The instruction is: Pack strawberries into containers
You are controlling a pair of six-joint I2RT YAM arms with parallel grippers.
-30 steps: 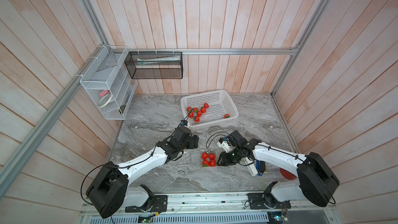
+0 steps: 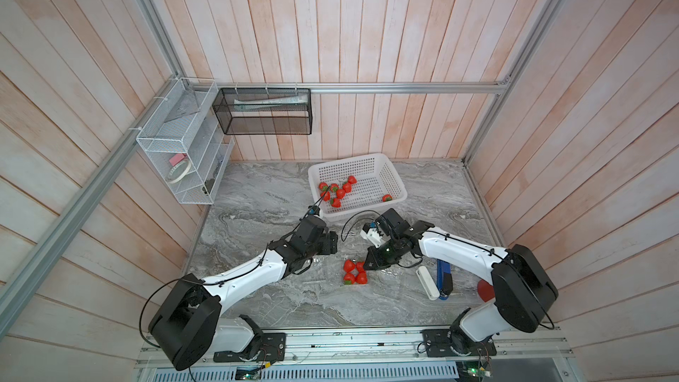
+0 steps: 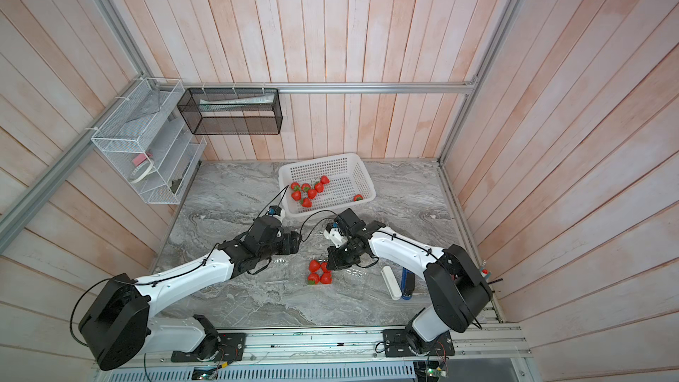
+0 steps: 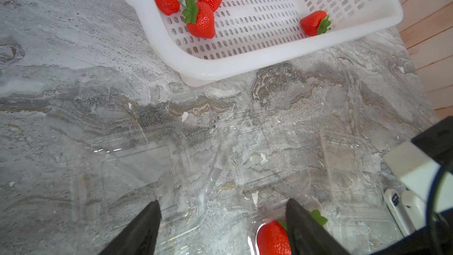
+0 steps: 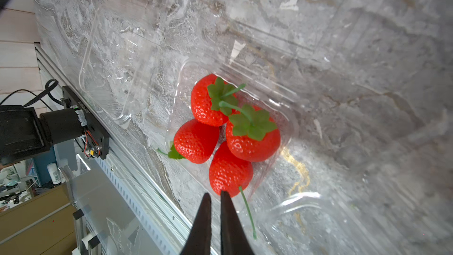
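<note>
Strawberries fill a clear container (image 5: 175, 101), which lies below my right gripper in the right wrist view; the nearest strawberry (image 5: 230, 172) has a long stem beside the fingers. That gripper is shut, its fingertips close together; whether clear plastic sits between them is hard to see. My left gripper is open above the table, with no strawberry between its fingers. Part of a packed strawberry (image 4: 271, 240) shows behind its right finger. Empty clear plastic (image 4: 118, 137) lies left of the filled container, and more clear plastic (image 4: 346, 170) lies to the right.
At the back, a white basket (image 2: 389, 162) holds several loose strawberries and one strawberry (image 2: 387, 198) off to its right side. On the right lie a white bar-shaped item (image 2: 428, 283) and a blue and black tool (image 2: 444, 279). The front left tabletop is mostly clear.
My right arm has shifted left and slightly back, bringing its gripper over the right edge of the filled container. The left arm looks unmoved, and the basket stays where it was.
</note>
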